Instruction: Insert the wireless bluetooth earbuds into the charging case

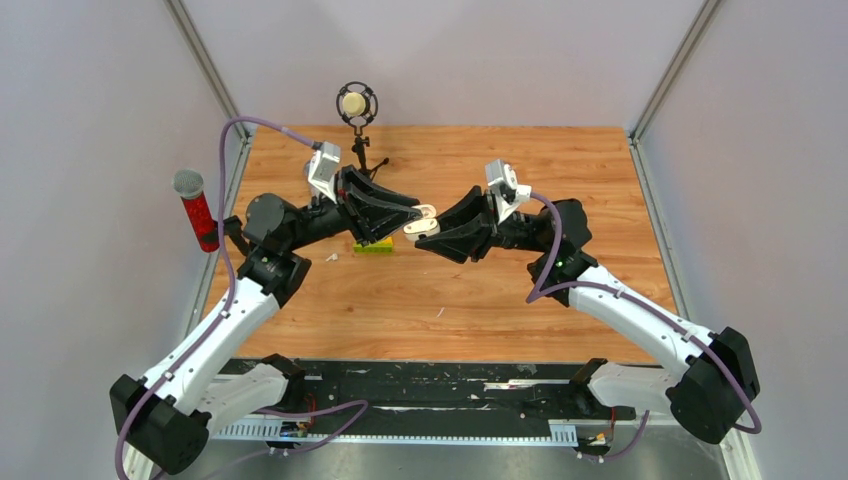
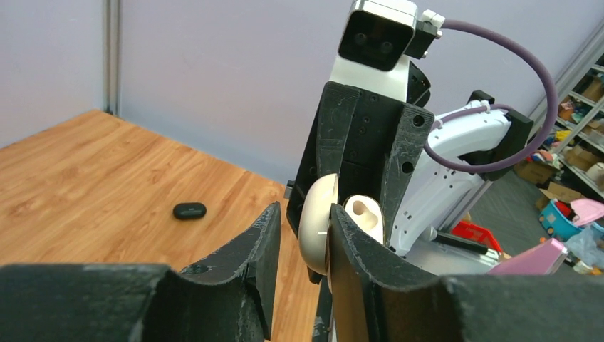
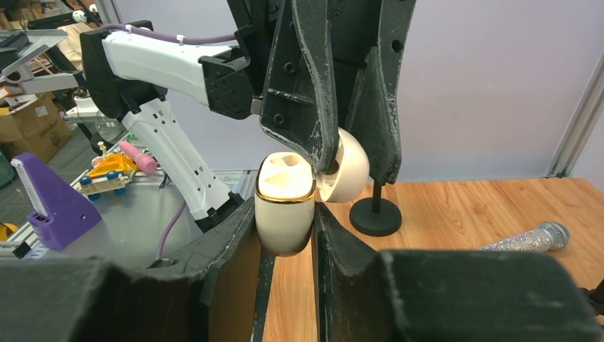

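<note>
The cream charging case (image 3: pixel 285 221) has a gold rim and stands upright with its lid (image 3: pixel 350 169) swung open. My right gripper is shut on the case body. My left gripper is part open, its fingers on either side of the lid; one fingertip (image 3: pixel 325 146) reaches into the gap between lid and body. Whether the fingers touch the lid, I cannot tell. A hollow shows in the case's inner face (image 2: pixel 365 213) in the left wrist view. No earbud can be made out for certain.
On the table (image 1: pixel 480 320), a yellow block (image 1: pixel 374 246) lies below the left gripper, near a small white item (image 1: pixel 332 257). A microphone on a stand (image 1: pixel 357 105) is at the back, and a red microphone (image 1: pixel 198 210) at the left. The front of the table is mostly clear.
</note>
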